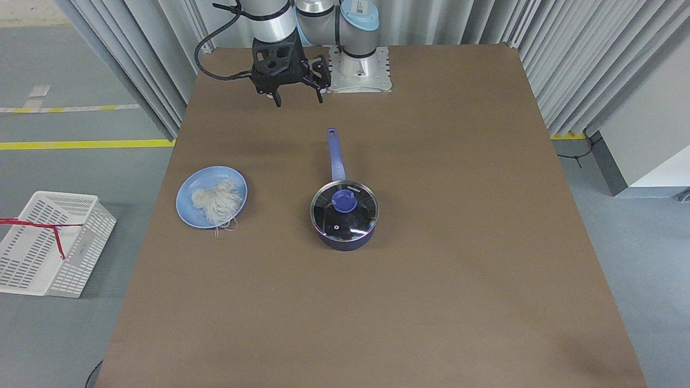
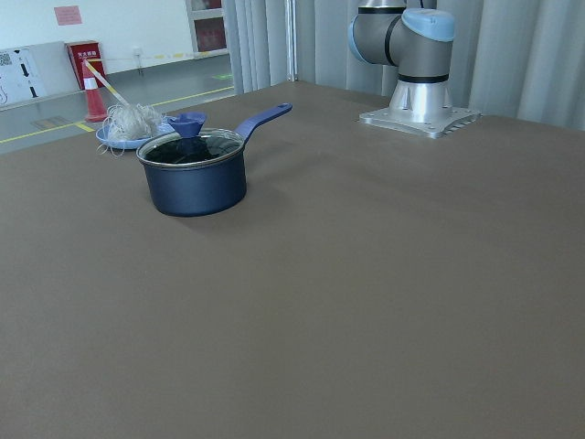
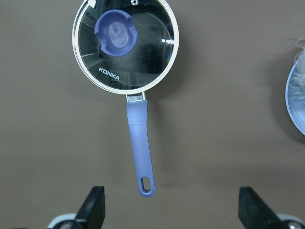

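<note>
A blue saucepan (image 1: 343, 229) with a glass lid and a blue knob (image 3: 116, 32) stands mid-table, its handle (image 1: 336, 155) pointing toward the arm's base. A blue plate (image 1: 188, 199) holding tangled white string (image 1: 219, 201) lies to the left of the pan in the front view. My gripper (image 1: 298, 97) is open above the back of the table; in the wrist view its two fingers are wide apart below the end of the pan handle, nothing between them but bare table beneath.
The robot base (image 1: 362, 77) is bolted at the back edge. The right and near parts of the brown table (image 1: 453, 271) are clear. A white basket (image 1: 84, 252) sits on the floor off the left side.
</note>
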